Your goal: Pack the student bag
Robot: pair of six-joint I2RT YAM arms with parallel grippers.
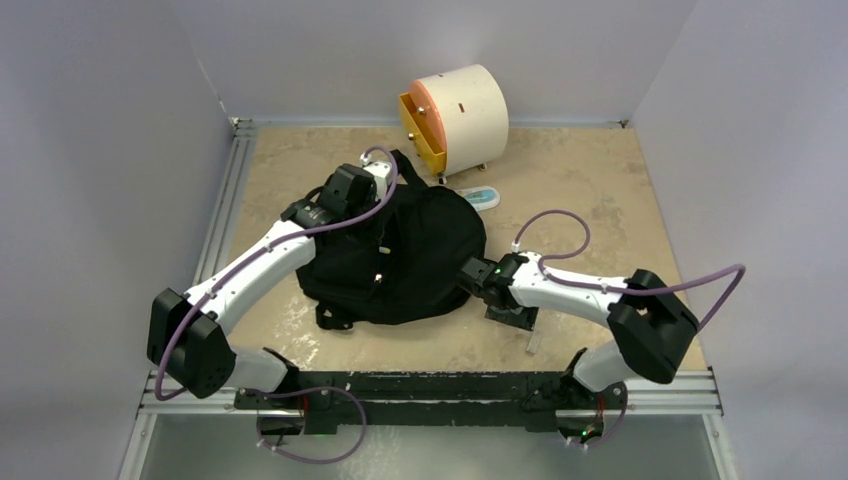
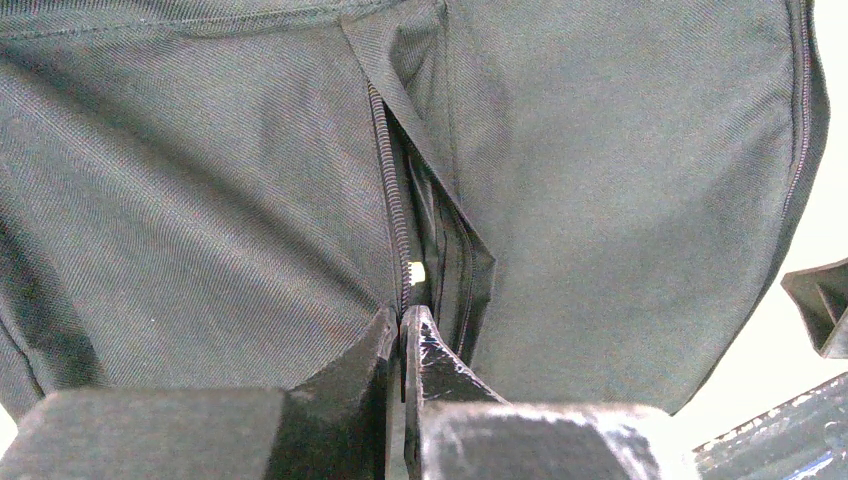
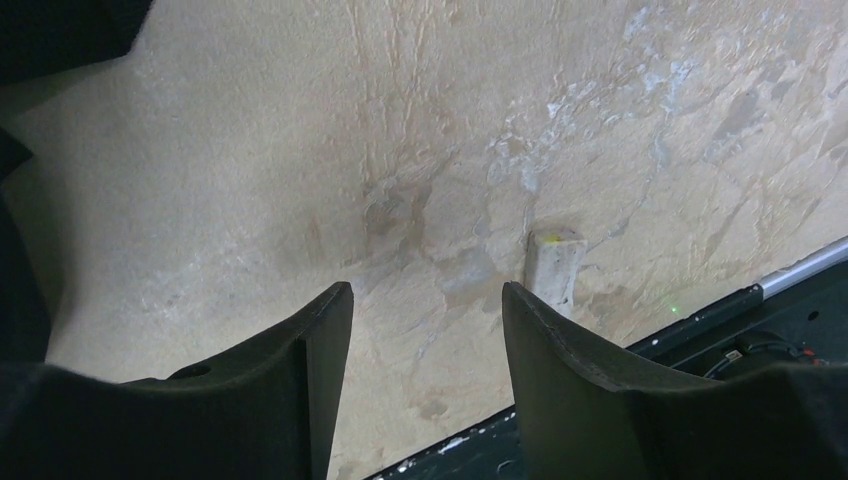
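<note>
The black bag (image 1: 440, 250) lies on the table, its front pocket parted along a zipper (image 2: 392, 190). My left gripper is shut at this opening, with the zipper edge running in between its fingertips. Inside the slit a small pale bit (image 2: 418, 272) shows. To the bag's right, my right gripper stands open above the table with nothing between its fingers. A small whitish block, like an eraser (image 3: 554, 268), lies on the table just beyond the right finger; in the top view this block (image 1: 534, 342) is near the front edge.
A white drum-shaped cabinet (image 1: 475, 115) with a yellow drawer (image 1: 421, 135) pulled out stands at the back. A white and teal item (image 1: 481, 197) lies between it and the bag. The table's right side is largely clear.
</note>
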